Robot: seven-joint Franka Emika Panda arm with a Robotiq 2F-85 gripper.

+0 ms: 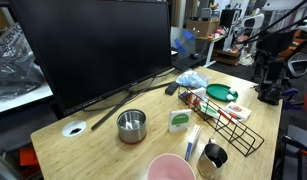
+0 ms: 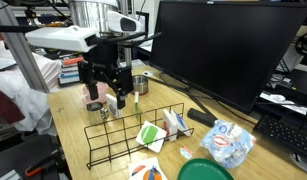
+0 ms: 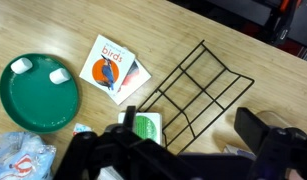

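My gripper is open, its dark fingers spread at the lower edge of the wrist view with nothing held between them. In the second exterior view the gripper hangs over the near part of the table, above the black wire rack. Seen from the wrist, the rack lies just ahead of the fingers. A white and green box is beside it, partly behind the left finger. A card with a bird picture lies flat on the wood. The green plate carries two small white pieces.
A pink cup, a metal mug and a steel pot stand on the table. The big monitor rises along the back. A clear plastic bag lies near the plate. Bare wood shows left of the pot.
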